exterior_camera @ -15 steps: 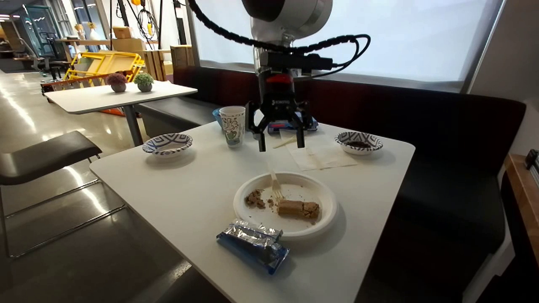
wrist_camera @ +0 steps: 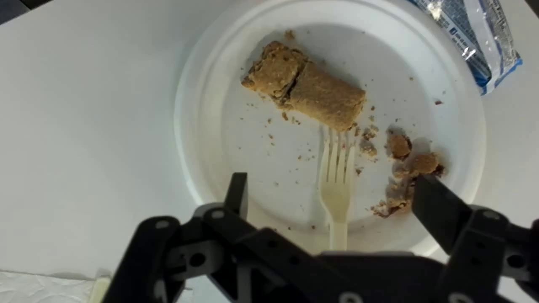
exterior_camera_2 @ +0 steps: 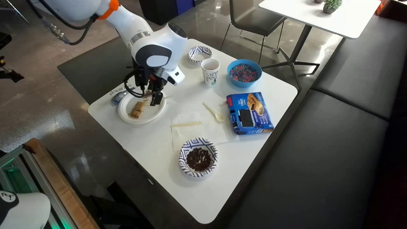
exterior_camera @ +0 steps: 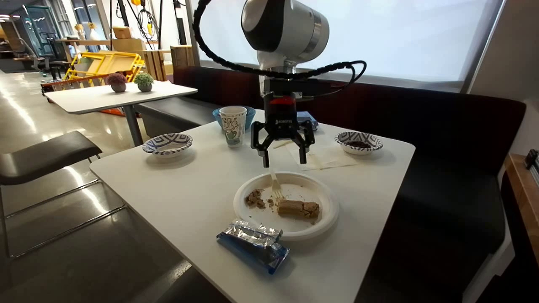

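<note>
Above the far rim of a white plate [exterior_camera: 331, 217], my gripper [exterior_camera: 284, 162] hangs open with nothing between its fingers. A pale plastic fork [wrist_camera: 335, 194] lies on the plate with its tines against a brown bar [wrist_camera: 328, 98]; in the wrist view its handle runs down between my fingertips and under the gripper body. The bar is cracked across near one end. Broken crumbly pieces [wrist_camera: 423, 162] lie to the fork's right in the wrist view, close to one finger. Beside the plate rests a torn blue and silver wrapper [exterior_camera: 255, 247].
A patterned cup [exterior_camera_2: 210, 72], an empty patterned bowl [exterior_camera_2: 199, 54], a blue bowl [exterior_camera_2: 256, 77] of colourful bits, a blue box [exterior_camera_2: 250, 113], a spoon [exterior_camera_2: 216, 114] on the table, a napkin [exterior_camera_2: 185, 134] and a bowl of dark bits [exterior_camera_2: 198, 157] stand around. The near table corner in exterior view 2 is clear.
My gripper has come lower and a little toward the plate, staying open. The fork, bar, plate and wrapper have not moved.
</note>
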